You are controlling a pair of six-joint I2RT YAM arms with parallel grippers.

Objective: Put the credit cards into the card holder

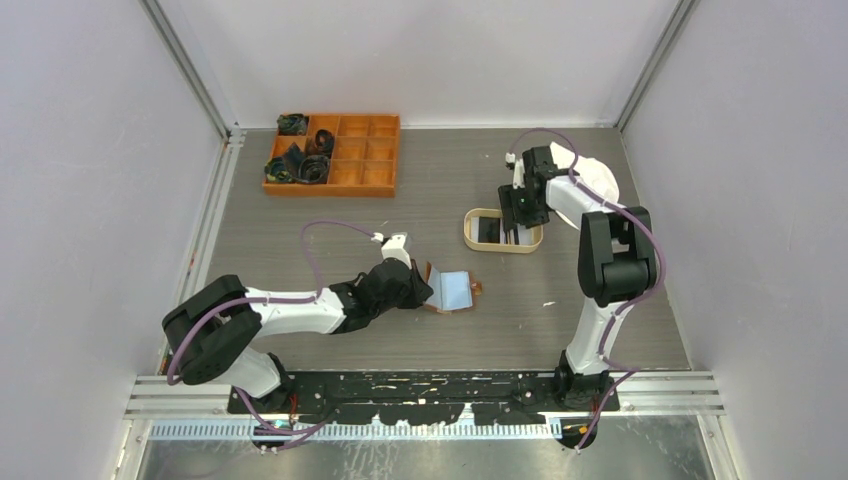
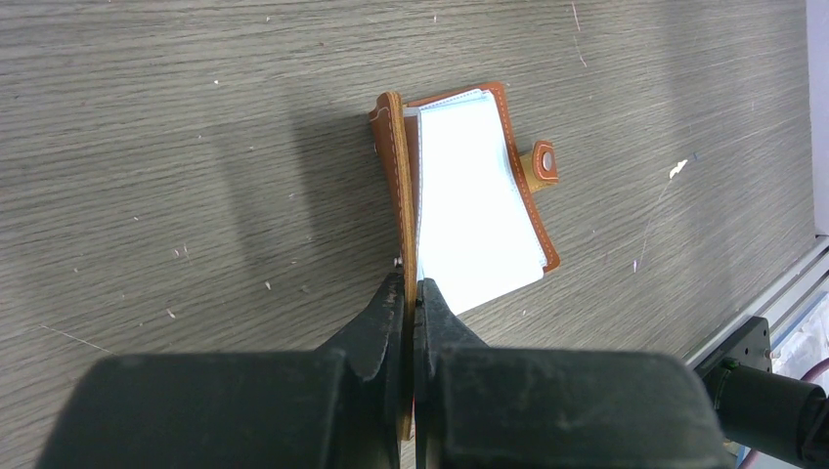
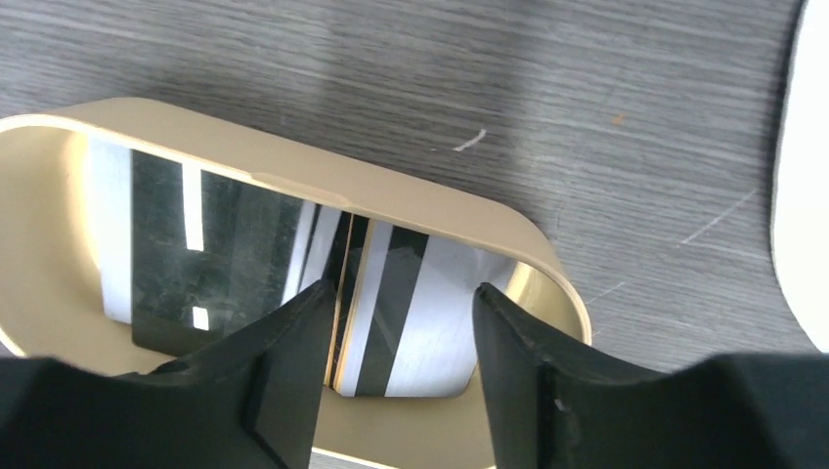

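Observation:
An open tan leather card holder [image 2: 523, 195] with white sleeves [image 1: 455, 290] lies on the table in the centre foreground. My left gripper is shut on its upright cover edge. A beige oval container [image 1: 470, 230] holds several cards [image 3: 210, 254], black and silver, behind the holder to the right. My right gripper is part open down at that container, its fingertips over the right-hand cards; whether they touch any is unclear.
An orange compartment tray [image 1: 370, 170] with dark coiled items sits at the back left. A white round object [image 1: 590, 175] lies beside the container on the right. The table's front right side is clear.

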